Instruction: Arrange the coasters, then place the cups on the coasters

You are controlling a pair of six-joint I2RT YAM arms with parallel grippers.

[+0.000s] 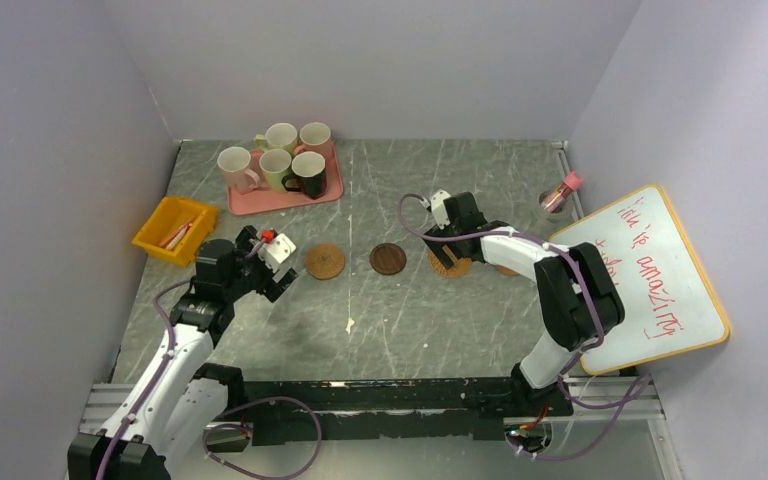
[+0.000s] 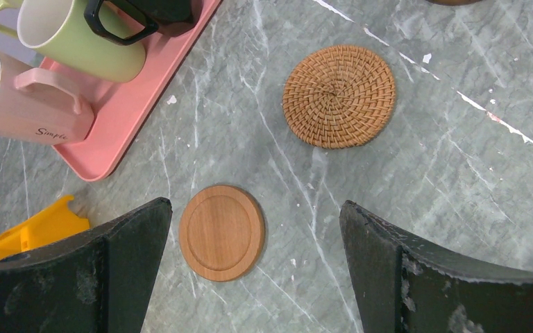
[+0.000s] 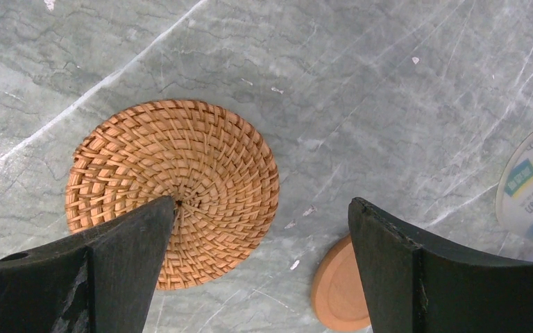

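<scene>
Several cups stand on a pink tray [image 1: 285, 200] at the back left, among them a black cup [image 1: 309, 178], a green cup [image 1: 276, 168] and a pink cup [image 1: 237, 169]. In the left wrist view a wooden coaster [image 2: 222, 233] lies between the fingertips, with a woven coaster [image 2: 339, 96] beyond. My left gripper is open and empty above the table, away from the tray. A dark coaster [image 1: 388, 259] lies mid-table. Over a second woven coaster [image 3: 215, 166] hangs my right gripper, open with nothing in it; a light wooden coaster [image 3: 340, 288] is partly hidden by its finger.
A yellow box [image 1: 165, 228] with items inside sits at the left edge. On the right are a pink-topped bottle [image 1: 561, 192] and a whiteboard [image 1: 650, 275] with red writing. Bare table spreads across the back right and the front middle.
</scene>
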